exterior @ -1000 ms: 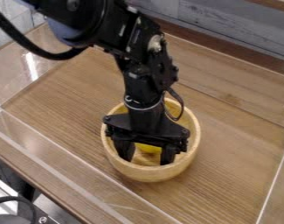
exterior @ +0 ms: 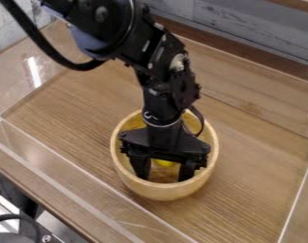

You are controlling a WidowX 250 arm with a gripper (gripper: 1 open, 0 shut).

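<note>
The black gripper (exterior: 164, 165) reaches down into a cream round bowl (exterior: 164, 187) near the table's front, its fingers open inside the bowl. A yellow object (exterior: 164, 161) shows in the bowl between the fingers, mostly hidden behind the gripper.
The wooden table (exterior: 251, 161) is clear to the right of the bowl and behind it. Its front-left edge runs diagonally, with cables below it. A pale panelled wall stands along the back.
The gripper has lowered slightly and shifted a little over the last second, still inside the bowl. The bowl looks nearly in the same place.
</note>
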